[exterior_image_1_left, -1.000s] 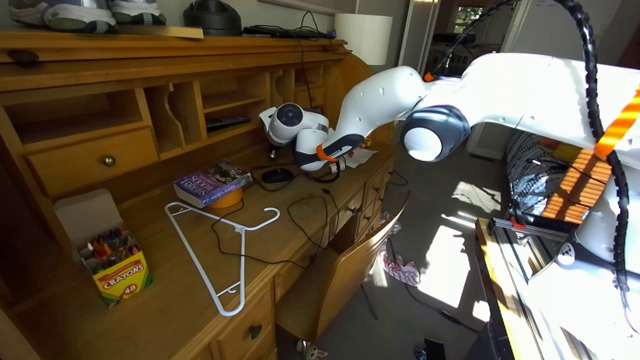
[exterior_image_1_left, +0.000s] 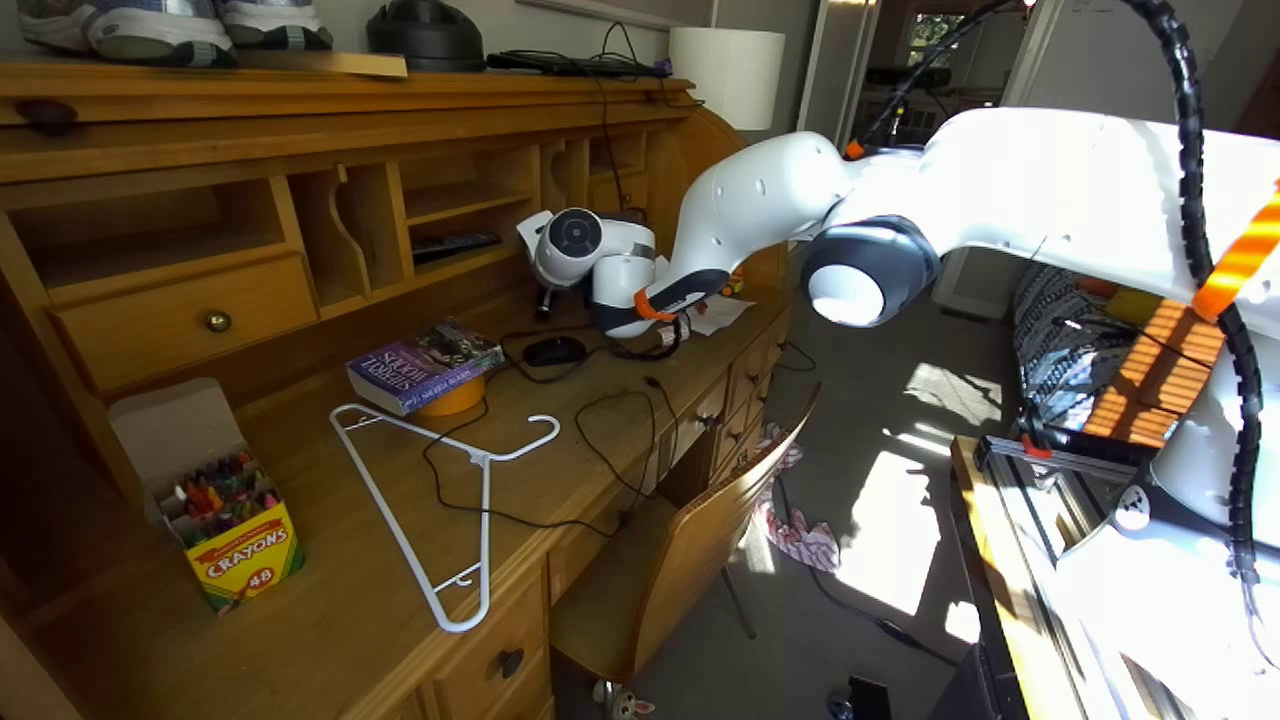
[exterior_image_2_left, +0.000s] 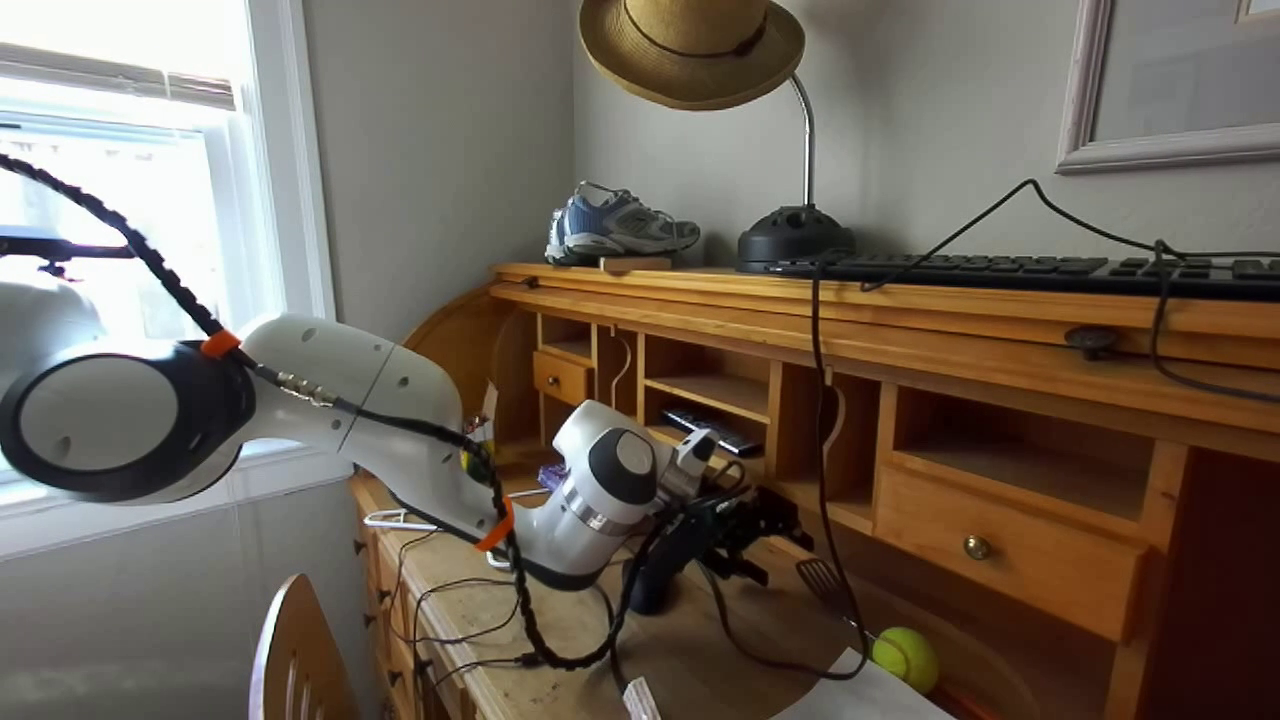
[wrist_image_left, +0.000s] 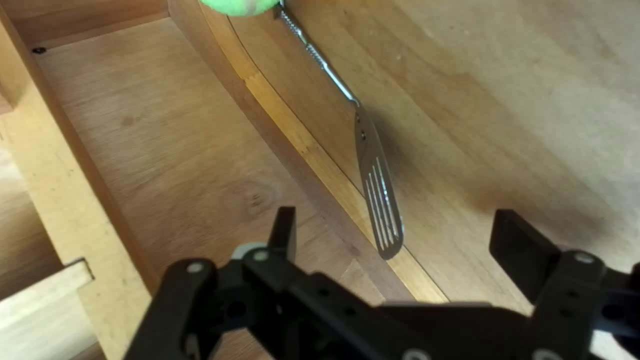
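Observation:
In the wrist view my gripper is open, its two black fingers wide apart with nothing held. Beyond the fingertips, between them in the picture, is the slotted blade of a metal spatula (wrist_image_left: 376, 183). Its blade lies near the curved wooden ledge, and its thin handle runs up toward a tennis ball (wrist_image_left: 240, 5). From the second exterior view, the gripper (exterior_image_2_left: 782, 554) hangs over the desk near the pigeonholes, with the spatula (exterior_image_2_left: 828, 588) just past it. The first exterior view mostly hides the fingers behind the wrist.
The desk's cubbies and small drawer (exterior_image_2_left: 1008, 546) rise close behind the gripper. A black cable (exterior_image_2_left: 822, 396) hangs down near it. On the desk are a mouse (exterior_image_1_left: 554, 350), a book (exterior_image_1_left: 422, 366), a white hanger (exterior_image_1_left: 482, 456) and a crayon box (exterior_image_1_left: 246, 552).
The wrist and gripper have shifted slightly down and to the left in the first exterior view. The objects on the desk have not moved.

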